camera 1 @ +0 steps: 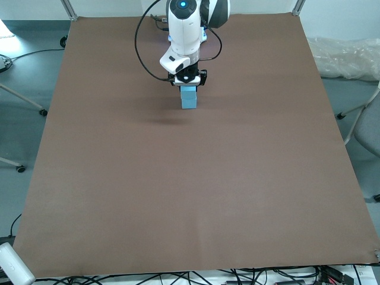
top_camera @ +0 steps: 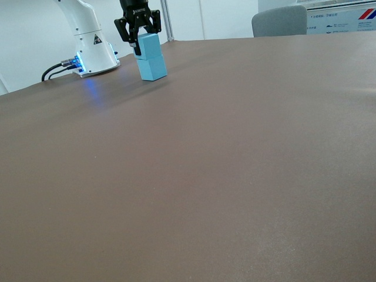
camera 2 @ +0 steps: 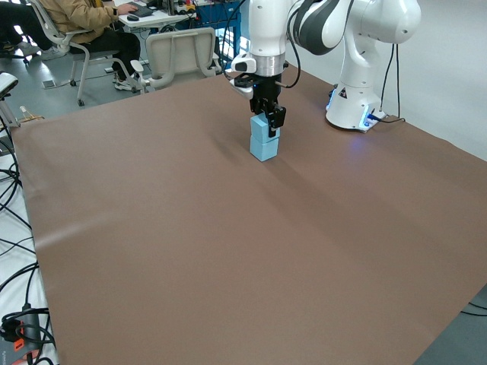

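Observation:
Two light blue blocks, one stacked on the other, stand on the brown table [camera 1: 196, 178] near its back. The upper block [top_camera: 150, 44] has my black gripper [top_camera: 137, 36] at it, fingers down around its sides; the lower block [camera 2: 264, 150] rests beneath on the tabletop. In the left view the upper block shows plainly below the gripper. In the right view the gripper [camera 2: 268, 122] is at the top block. Whether the fingers press on it or stand slightly apart is not clear.
The arm's white base [camera 2: 350, 106] stands at the back of the table, with cables. The rest of the tabletop is bare. Chairs, a seated person [camera 2: 95, 23] and cable bundles [camera 2: 23, 327] lie outside the table's edges.

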